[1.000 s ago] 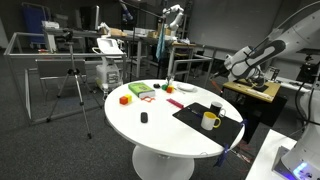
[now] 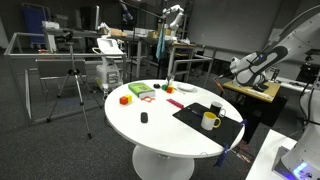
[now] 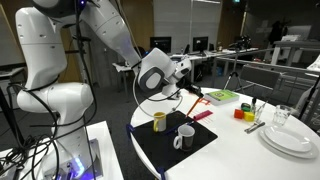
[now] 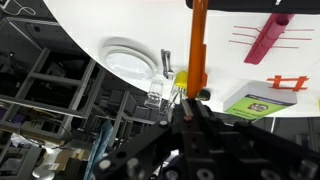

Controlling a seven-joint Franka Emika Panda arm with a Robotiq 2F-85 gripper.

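A slim orange stick-like object (image 4: 198, 40) runs down from the top of the wrist view to my gripper, which is shut on it. In the second exterior view the same gripper (image 3: 198, 84) is held above the table, with the orange object slanting down from it towards the black mat (image 3: 203, 137). A yellow mug (image 3: 159, 122) and a white mug (image 3: 184, 137) stand on or beside that mat. The far end of the orange object is cut off in the wrist view.
White plates (image 3: 290, 142) lie on the round white table (image 2: 150, 122). Several small coloured blocks, a green box (image 2: 139, 88) and a dark object (image 2: 144, 117) are spread about. The table's near left area is clear.
The arm has shifted slightly to the right in the first exterior view, towards its base. The mugs and other tabletop things have not moved.
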